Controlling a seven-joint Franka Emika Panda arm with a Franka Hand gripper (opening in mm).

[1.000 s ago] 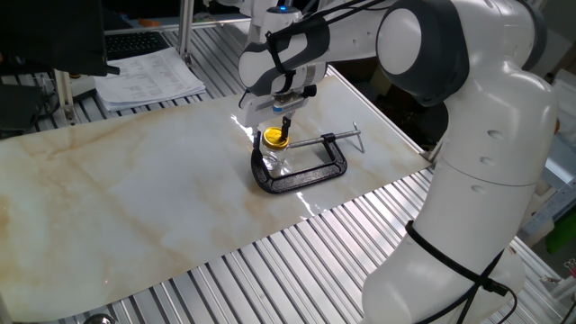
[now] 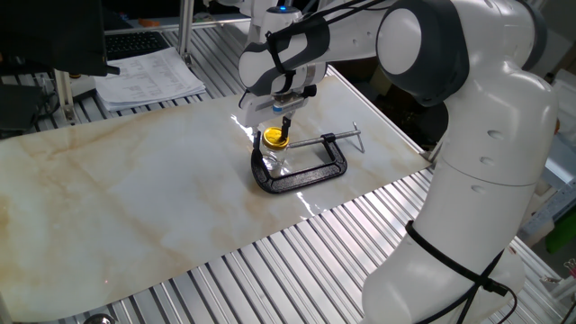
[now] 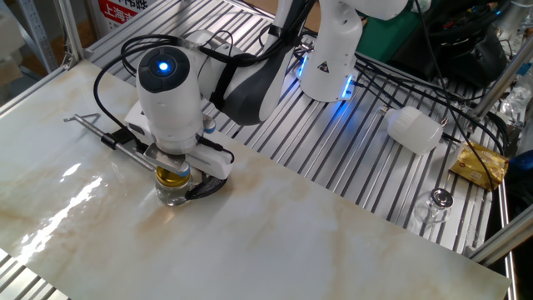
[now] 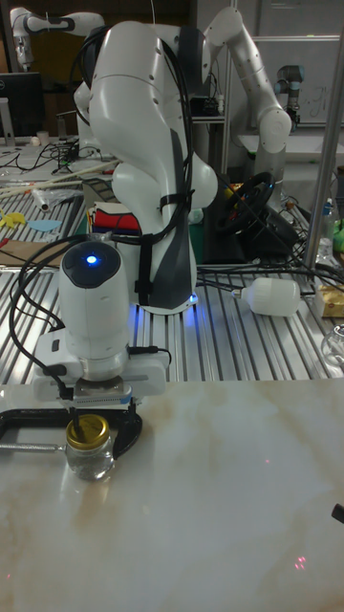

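A glass jar (image 2: 274,159) with a gold-yellow lid (image 2: 275,137) stands upright on the marble-patterned board. Around its lower part lies a black C-clamp (image 2: 301,180), its screw (image 2: 310,140) pointing toward the jar. My gripper (image 2: 272,139) hangs straight down over the lid, with one dark finger (image 2: 286,127) at the lid's edge. In exterior view 3 a dark finger (image 4: 75,420) overlaps the lid. Whether the fingers press on the lid cannot be made out. From exterior view 2 the hand hides most of the lid (image 3: 172,177) and the fingertips.
The board (image 2: 117,207) is clear on its wide side away from the clamp. On the slatted table stand a white rounded object (image 3: 414,130), a small glass jar (image 3: 434,206) and a yellow package (image 3: 479,164). Papers (image 2: 148,79) lie beyond the board.
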